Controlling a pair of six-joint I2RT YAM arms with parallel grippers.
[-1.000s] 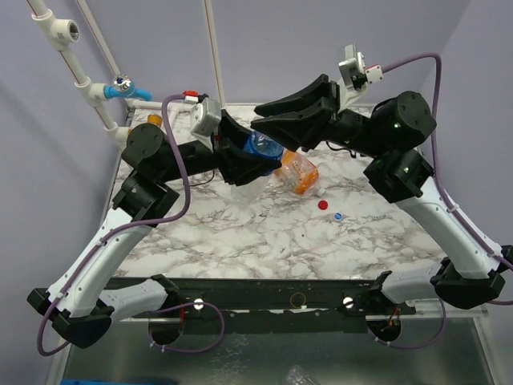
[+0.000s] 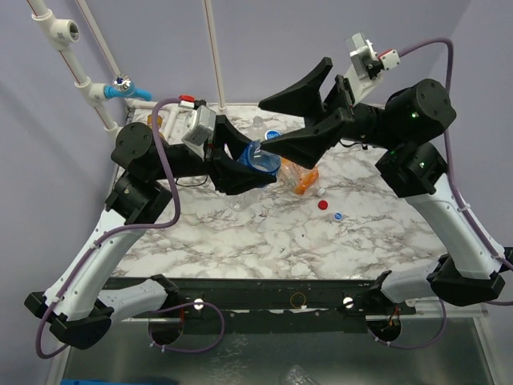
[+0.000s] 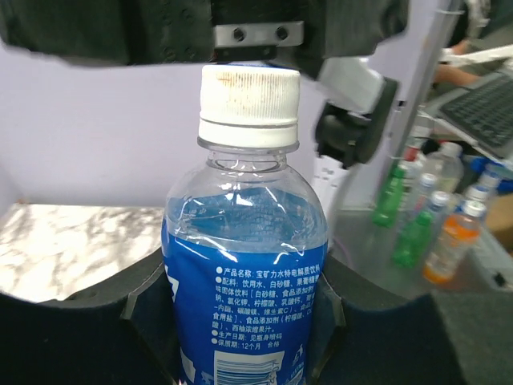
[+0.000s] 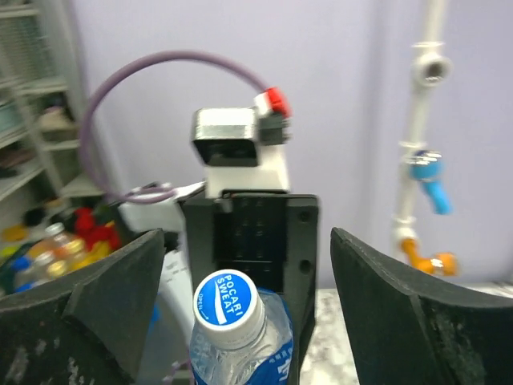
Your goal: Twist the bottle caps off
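A bottle with a blue label (image 3: 248, 297) stands upright in the left wrist view, my left gripper (image 2: 260, 160) shut around its labelled body. Its white cap is still on the neck; the blue "Pocari Sweat" top of the cap (image 4: 226, 299) faces me in the right wrist view. My right gripper is open, its two fingers well to either side of the cap and not touching it. From above, the right gripper's fingers (image 2: 300, 90) are spread near the bottle, and one partly covers it.
On the marble table (image 2: 353, 249) lie a red cap (image 2: 323, 204) and a blue-and-white cap (image 2: 337, 216). Below my grippers lies a clear, empty bottle with an orange label (image 2: 303, 178). White pipes with a blue valve (image 2: 132, 92) run along the left. The table's front is clear.
About a second ago my right gripper was narrower at the bottle; now its fingers are spread wide. The left gripper shifted slightly left with the bottle.
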